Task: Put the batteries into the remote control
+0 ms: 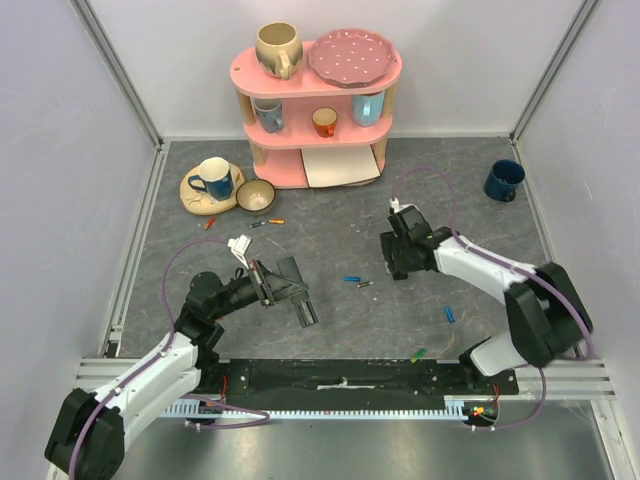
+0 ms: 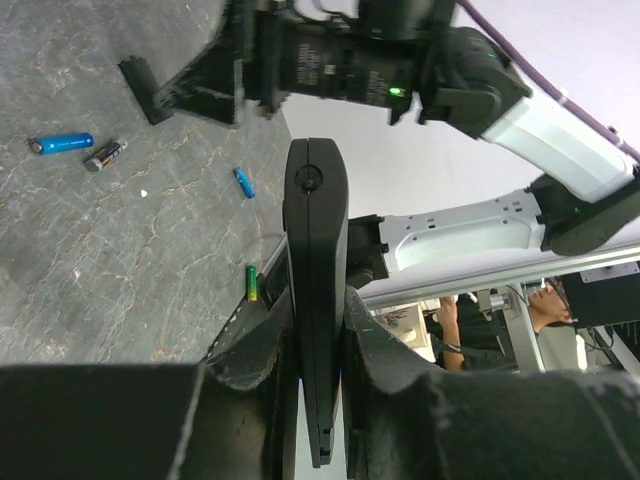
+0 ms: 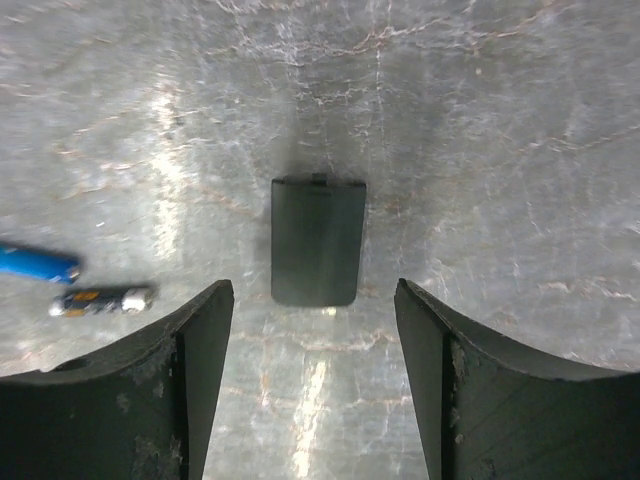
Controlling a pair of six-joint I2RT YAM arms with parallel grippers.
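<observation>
The battery cover (image 3: 317,243), a small dark plate with a tab, lies flat on the table in the right wrist view. My right gripper is open above it, its fingers (image 3: 210,345) apart and clear of the cover. My left gripper (image 1: 290,285) is shut on the black remote control (image 2: 316,260), held tilted off the table. In the top view its battery slot (image 1: 306,312) faces up. A blue battery (image 3: 38,262) and a black battery (image 3: 103,301) lie left of the cover.
Another blue battery (image 1: 449,314) and a green one (image 1: 418,355) lie toward the front right. Orange batteries (image 1: 276,221) lie near the bowl (image 1: 256,196). A pink shelf (image 1: 286,170) stands at the back. Open table surrounds the cover.
</observation>
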